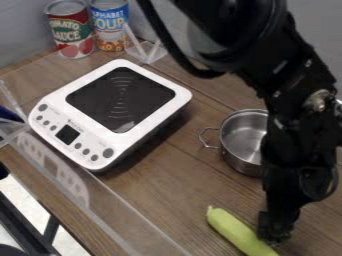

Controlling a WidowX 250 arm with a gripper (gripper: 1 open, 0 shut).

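Note:
My black gripper (283, 218) is low at the right of the camera view, just above and beside a pale yellow-green elongated object (235, 232), which lies angled toward the bottom edge and runs out of view. The fingertips are dark and partly hidden, so their contact with the object is unclear. Behind the gripper and partly covered by the arm is a steel pot (238, 138) with a side handle.
A white portable cooktop (111, 112) sits on the wooden counter (160, 190) at left. Tomato sauce (70, 28) and alphabet soup (110, 25) cans stand at the back left. A clear barrier edges the counter at lower left.

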